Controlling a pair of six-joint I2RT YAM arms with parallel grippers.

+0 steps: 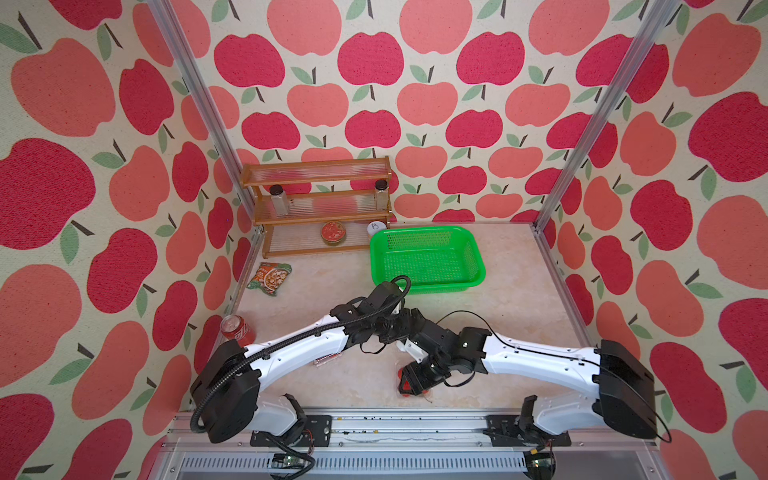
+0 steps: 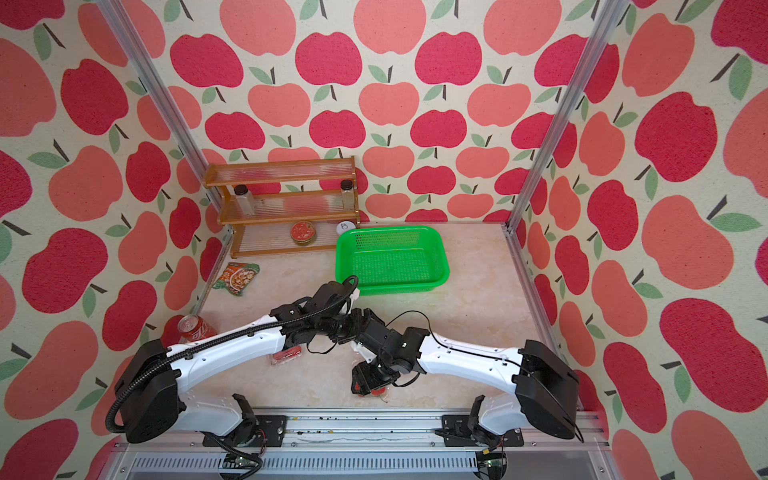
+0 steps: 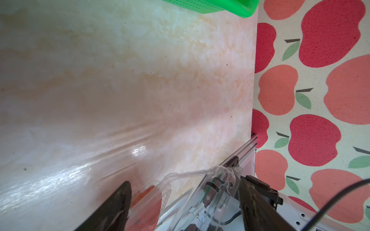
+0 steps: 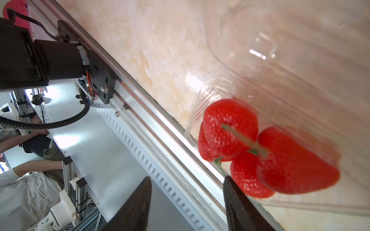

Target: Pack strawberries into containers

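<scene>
In the right wrist view, a clear plastic container (image 4: 191,122) holds several strawberries (image 4: 231,127). Its clear lid (image 4: 262,44) stands raised, reaching across the upper right. My right gripper is open at the container's front edge, with the strawberries beside and beyond one finger and nothing between the fingers. From the left wrist view, my left gripper is open too; clear plastic (image 3: 188,174) shows between and beyond its fingers, and whether they touch it I cannot tell. Both arms largely hide the container in the top views.
Behind the arms sits an empty green basket (image 1: 428,284). A wooden shelf (image 1: 320,216) with jars and tins stands at the back left. On the left are a snack packet (image 1: 270,277) and a red can (image 1: 234,328). The right side of the table is free.
</scene>
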